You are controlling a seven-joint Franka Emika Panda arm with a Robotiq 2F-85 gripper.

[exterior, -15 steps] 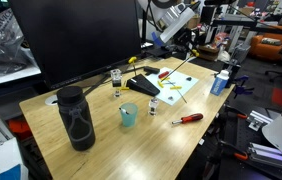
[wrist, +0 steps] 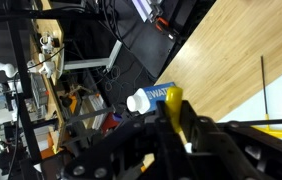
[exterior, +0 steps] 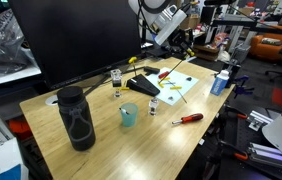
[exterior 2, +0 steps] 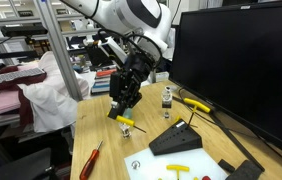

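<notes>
My gripper [exterior 2: 122, 112] is shut on a yellow handle [exterior 2: 128, 121], which looks like a T-handled hex key's. In the wrist view the yellow handle [wrist: 174, 108] stands between the dark fingers, pointing away from the camera; its far end is hard to make out. From the first exterior view, the gripper [exterior: 188, 52] hangs over the far right part of the table, above the white sheet [exterior: 192, 76]. On that sheet lie yellow-handled tools [exterior: 168, 84], one of them also seen as a second yellow handle [wrist: 273, 131] with a thin shaft in the wrist view.
A white bottle [exterior: 221, 82] stands near the right edge. A red-handled screwdriver [exterior: 188, 119] lies at the front. A black holder [exterior 2: 176, 140], small bottles [exterior: 153, 105], a teal mug [exterior: 128, 115] and a black cylinder [exterior: 77, 117] occupy the table. The front middle is clear.
The arm has shifted slightly left in the first exterior view, its gripper staying over the far right of the table. The objects on the table have not moved.
</notes>
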